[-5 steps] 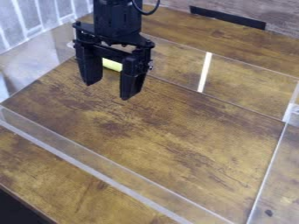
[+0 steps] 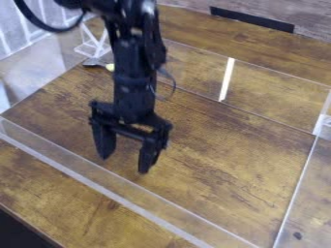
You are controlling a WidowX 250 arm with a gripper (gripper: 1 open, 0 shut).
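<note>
My black gripper hangs low over the wooden table, left of centre, blurred, with its fingers apart and nothing visible between them. Behind the arm at the upper left, a small pale yellow object is partly hidden.
Clear panels border the wooden work area, along the front left and on the right side. A white railing stands at the upper left. The middle and right of the surface are bare.
My gripper has moved down and toward the front of the table. The yellow object, plainer a second ago, is now mostly behind the arm.
</note>
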